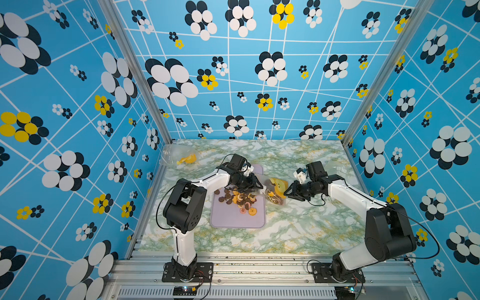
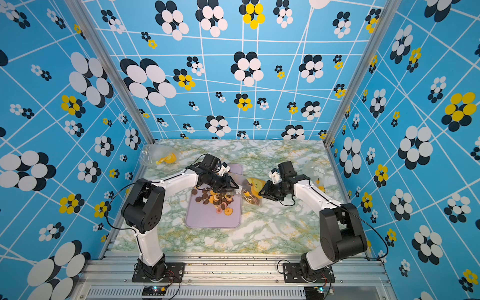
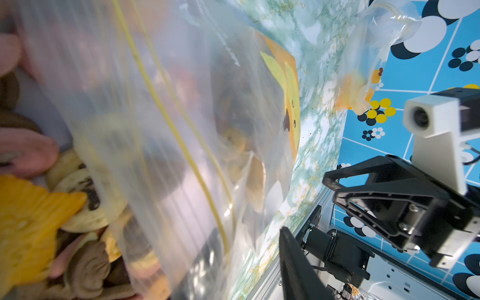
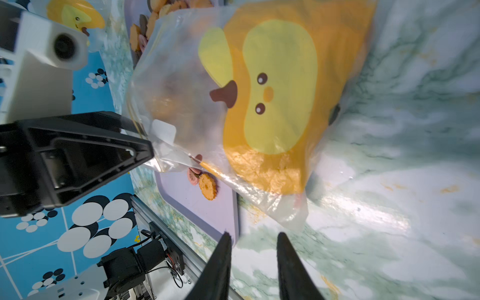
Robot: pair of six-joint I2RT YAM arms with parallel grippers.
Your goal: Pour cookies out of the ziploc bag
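The clear ziploc bag (image 4: 280, 85), printed with an orange and yellow face, lies on the table with its open end toward the tray. Some cookies still show inside its lower part (image 1: 275, 196). Loose cookies (image 1: 242, 199) cover part of the lilac tray (image 1: 237, 220). My left gripper (image 1: 260, 187) is open at the bag's mouth, with its clear film spread across the left wrist view; one of that gripper's fingers (image 3: 295, 267) shows, the other is obscured by the film. My right gripper stands part open just right of the bag, nothing between its fingers.
Another clear bag (image 1: 177, 155) with a yellow print lies at the back left corner. A further one (image 2: 317, 177) is at the right, behind my right arm. Bare marble table (image 1: 305, 225) stretches in front of the right gripper.
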